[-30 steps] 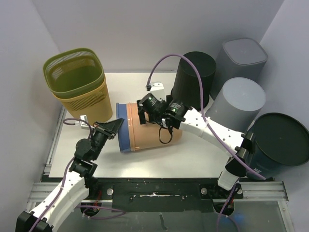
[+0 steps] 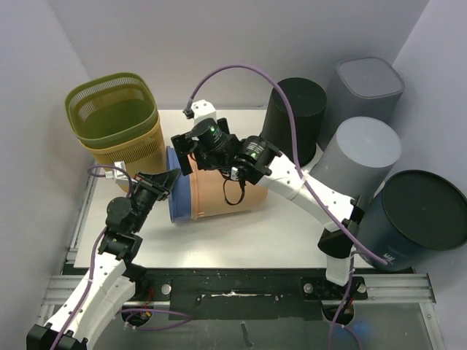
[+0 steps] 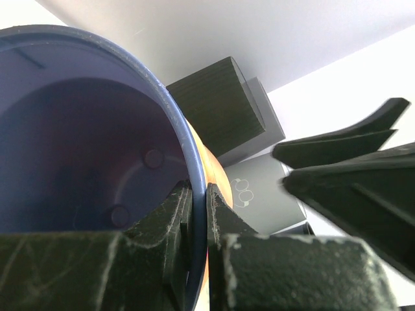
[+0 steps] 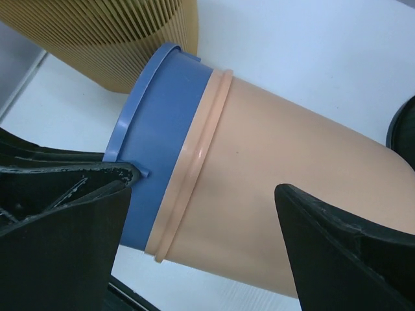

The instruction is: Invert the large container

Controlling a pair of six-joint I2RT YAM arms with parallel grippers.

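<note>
The large container (image 2: 230,200), peach with a blue rim band (image 4: 162,149), lies on its side on the white table, its open end toward the left. My left gripper is shut on that rim, which runs between its fingertips; the dark blue interior shows in the left wrist view. My right gripper (image 2: 201,146) is raised over the blue end, fingers apart. In the right wrist view the container lies below its open fingers, with part of my left gripper beside the rim.
Stacked green and yellow baskets (image 2: 109,109) stand close at the back left. Black (image 2: 295,109), grey (image 2: 365,80), light grey (image 2: 361,146) and dark (image 2: 412,219) containers line the right. The front strip of the table (image 2: 233,248) is clear.
My left gripper and the container moved slightly back and left. My right gripper has moved left, from over the peach body to over the blue rim.
</note>
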